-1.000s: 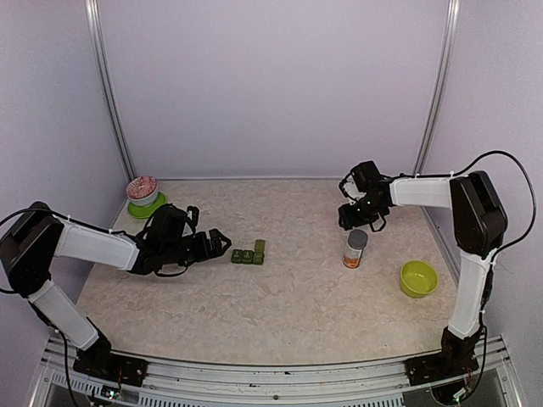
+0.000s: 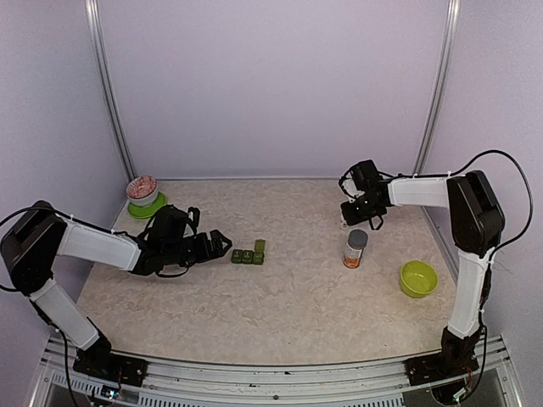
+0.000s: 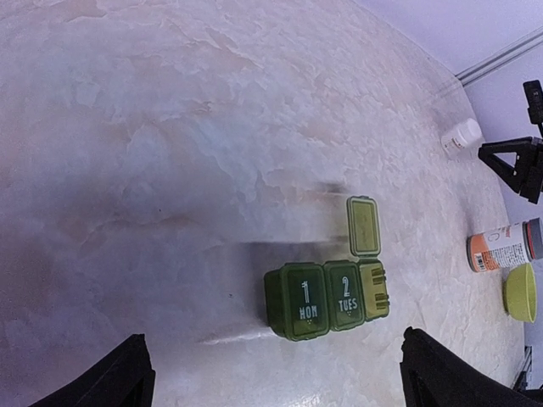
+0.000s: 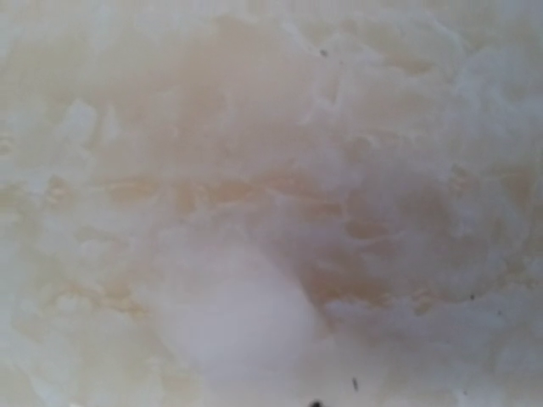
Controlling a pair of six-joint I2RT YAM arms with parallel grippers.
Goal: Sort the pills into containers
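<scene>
The green pill organizer (image 2: 247, 257) stands mid-table, its MON (image 3: 303, 300) and TUES (image 3: 344, 294) lids closed. Its third lid (image 3: 364, 226) is flipped open. To its left, my left gripper (image 2: 222, 242) is open and empty, with both fingers (image 3: 106, 378) at the edges of its wrist view. On the far right side, my right gripper (image 2: 346, 215) is shut on a small white bottle (image 3: 461, 136). The bottle shows as a pale blur (image 4: 246, 331) in the right wrist view, where the fingers are almost wholly out of sight.
A labelled jar (image 2: 353, 251) with a grey lid and orange contents stands just in front of my right gripper. Nearer the right wall is a yellow-green bowl (image 2: 418, 279). At the back left, a pinkish-topped bowl (image 2: 142, 188) sits on a green plate (image 2: 148, 209). The table's front middle is bare.
My right gripper has shifted very slightly, and a bit of white now shows at its tip in the top view. The left arm, organizer, jar and bowls have stayed put.
</scene>
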